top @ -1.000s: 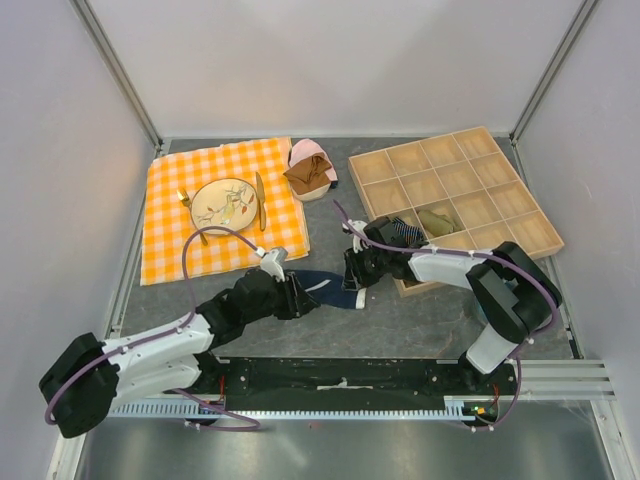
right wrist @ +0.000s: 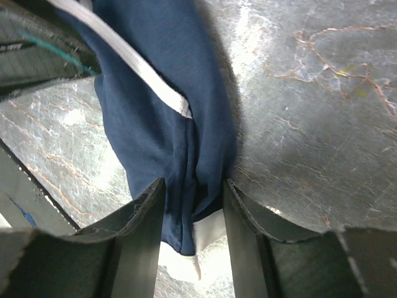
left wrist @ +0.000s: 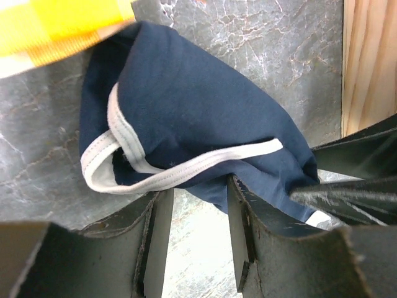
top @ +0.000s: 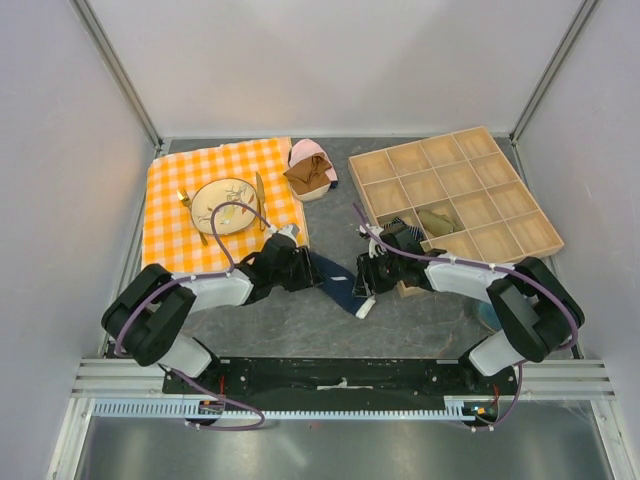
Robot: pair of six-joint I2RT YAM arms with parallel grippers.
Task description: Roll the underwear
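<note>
The navy underwear (top: 336,280) with white trim lies folded lengthwise on the grey table between my grippers. My left gripper (top: 305,275) is over its upper-left end; in the left wrist view its part-open fingers (left wrist: 155,242) are at the near edge of the cloth. My right gripper (top: 365,280) is at the lower-right end; in the right wrist view its part-open fingers (right wrist: 133,242) straddle the narrow folded end with white band. Whether either grips the cloth cannot be made out.
A wooden compartment box (top: 450,160) stands at right, close to the right gripper. An orange checked cloth (top: 165,230) with plate (top: 222,205) is at left. A basket (top: 308,180) with clothing is at the back. Bare table lies in front.
My left arm has swung up and toward the back, to the underwear's left end. My right gripper has moved slightly rightward and forward, and the underwear now lies more diagonally.
</note>
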